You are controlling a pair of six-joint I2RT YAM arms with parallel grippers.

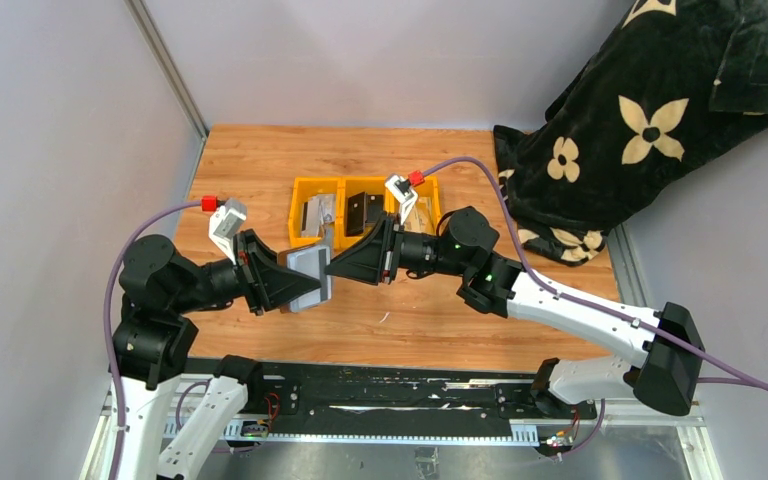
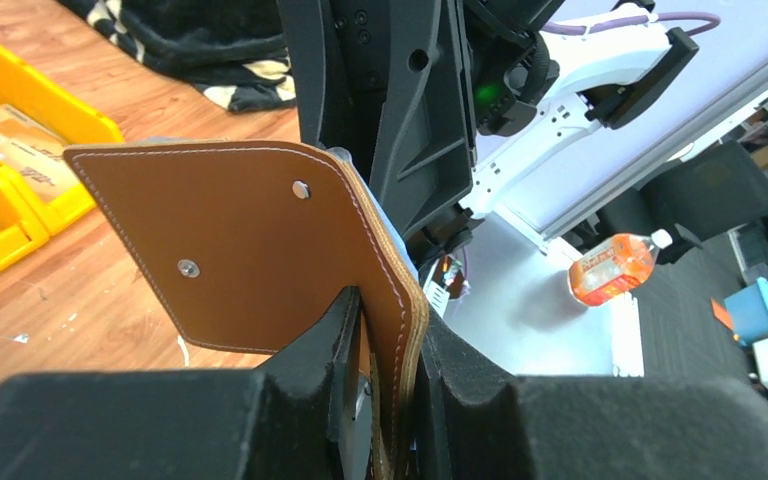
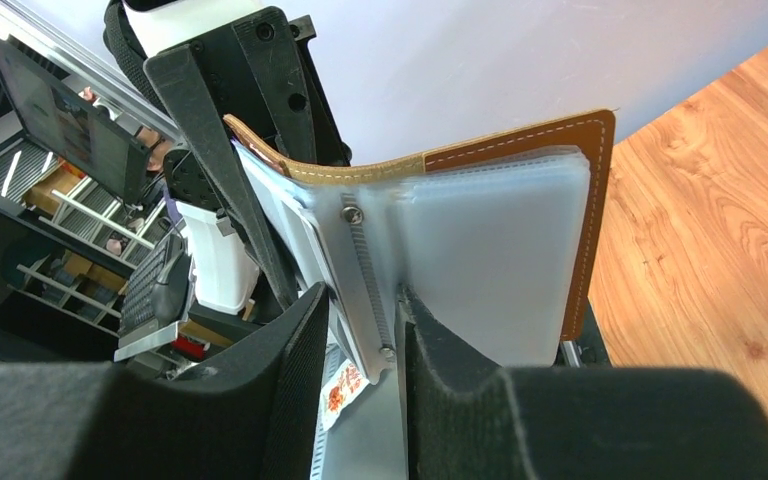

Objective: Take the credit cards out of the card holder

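Note:
A brown leather card holder [image 1: 310,268] with clear sleeves stands on edge in the air between my two grippers. My left gripper is shut on one outer side of the open holder, and the brown cover [image 2: 210,235] with two metal studs spreads to the left in that wrist view. Facing the clear sleeves [image 3: 495,255], my right gripper is a little open. Between its fingertips the edge of the sleeve stack and a grey strip with rivets show, and they do not look clamped. No card can be told apart inside the frosted sleeves.
Behind the grippers a yellow divided tray [image 1: 293,215] holds cards and dark wallets. A black patterned blanket [image 1: 650,130] covers the back right. The front of the wooden table [image 1: 430,335] is clear but for a white scrap.

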